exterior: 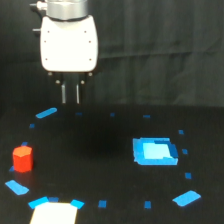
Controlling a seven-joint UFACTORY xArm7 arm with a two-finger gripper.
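My gripper (70, 93) hangs high at the upper left, pointing down from the white arm. Its two thin dark fingers stand a little apart with only dark background between them. A red block (22, 158) sits on the black table near the left edge, well below and left of the gripper. On the right lies a bright blue outline (137, 149) around a light blue patch (158, 151). No object touches the fingers.
A whitish-orange item (53, 213) shows at the bottom edge, with blue tape (40, 202) beside it. More tape strips (186, 198) and several small blue squares mark the table. The middle is clear.
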